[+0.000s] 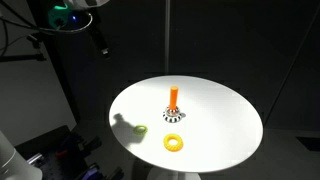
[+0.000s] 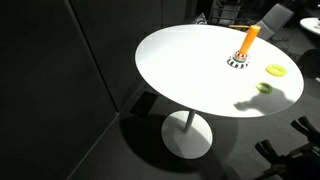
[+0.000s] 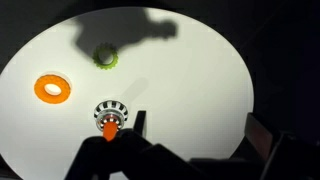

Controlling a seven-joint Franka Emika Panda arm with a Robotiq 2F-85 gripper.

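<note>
On the round white table (image 1: 205, 110) an orange post (image 1: 174, 97) stands upright on a small base. A black-and-white ring (image 2: 237, 62) lies around its foot. In front of the post is a yellow ring (image 1: 173, 142), which looks orange in the wrist view. Beside it a smaller green ring (image 3: 105, 56) lies flat. My gripper hangs above the table's side, open and empty, its fingers wide apart. Exterior view 2 shows dark objects (image 2: 285, 140) at the lower right, apart from every ring.
Much of the table top (image 2: 180, 60) is bare. A chair (image 2: 275, 20) stands behind the table in exterior view 2. Dark curtains and floor surround the table. The arm's shadow (image 3: 125, 32) falls across the table near the green ring.
</note>
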